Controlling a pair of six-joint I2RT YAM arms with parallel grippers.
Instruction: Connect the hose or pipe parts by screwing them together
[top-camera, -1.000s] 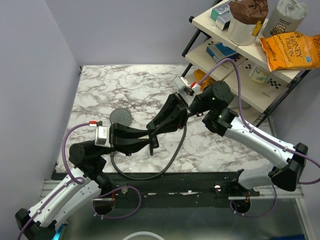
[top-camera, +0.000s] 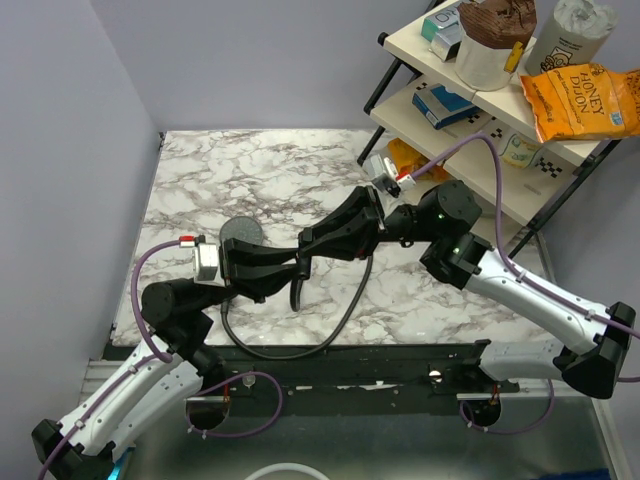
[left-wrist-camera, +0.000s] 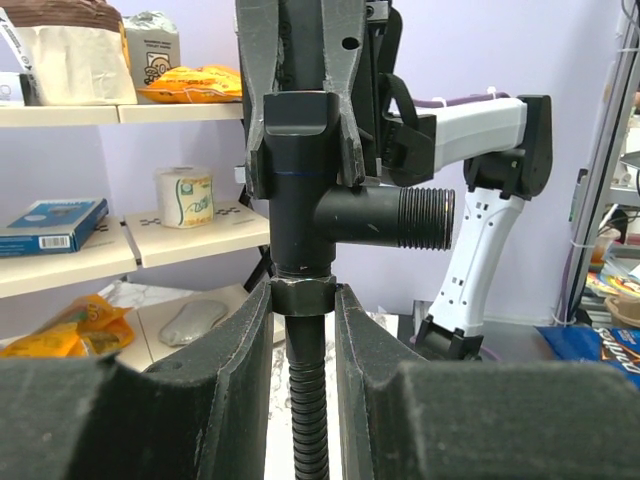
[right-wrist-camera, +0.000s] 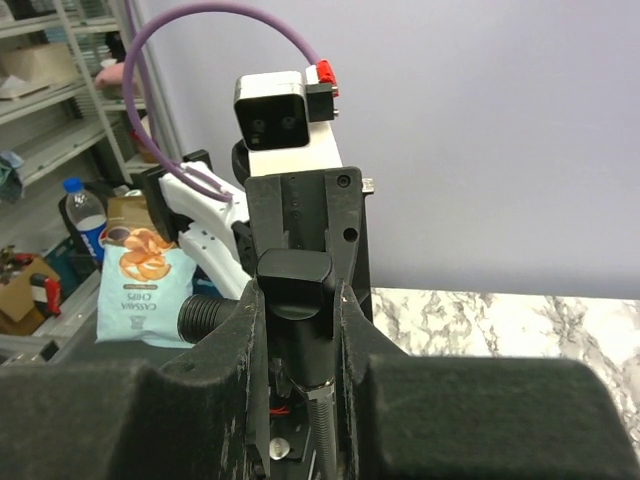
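My left gripper is shut on the hose's end nut, with the ribbed hose (left-wrist-camera: 308, 420) hanging below it. On that end sits a black tee fitting (left-wrist-camera: 370, 216) with a threaded side branch. My right gripper is around the fitting's top, its fingers at either side; whether they press on it I cannot tell. In the top view both grippers meet above the marble table, and the hose (top-camera: 340, 325) loops down from them toward a grey round disc (top-camera: 242, 229).
A white shelf (top-camera: 450, 70) with packets and boxes stands at the back right. Grey walls bound the back and left. The back of the marble table (top-camera: 220, 165) is clear.
The right arm has shifted and turned slightly to the right, its wrist level with the left gripper. The hanging hose end below them has moved slightly left. The left arm has barely moved.
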